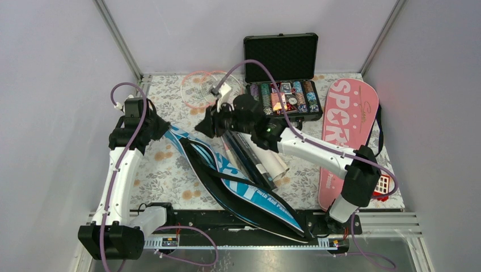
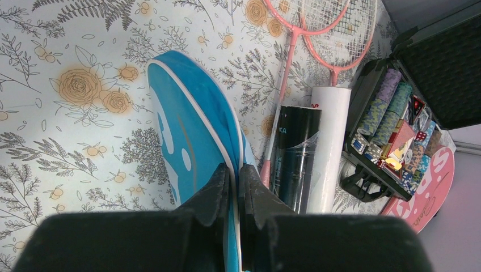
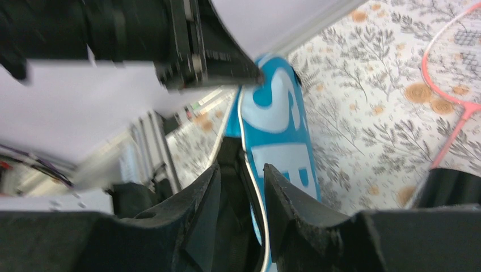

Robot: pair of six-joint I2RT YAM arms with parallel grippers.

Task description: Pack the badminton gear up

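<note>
The long blue and black badminton bag [image 1: 264, 199] lies slanting across the front of the table, its mouth gaping along the zip. At the bag's far-left end my left gripper [image 1: 168, 127] is shut on its blue edge, and the left wrist view shows the white-piped rim [image 2: 233, 198] pinched between the fingers. My right gripper stands open above the table, with nothing held and the bag seen beyond its fingers. Two pink rackets [image 2: 294, 29] rest at the back. A black tube [image 2: 296, 164] and a white tube [image 2: 330, 133] lie side by side near them.
An open case of poker chips [image 1: 283, 101] stands at the back, its lid [image 1: 280, 55] raised. A pink printed bag [image 1: 347, 113] lies on the right. The right arm partly covers a red box [image 1: 384, 184]. Flowered table surface is free at the left.
</note>
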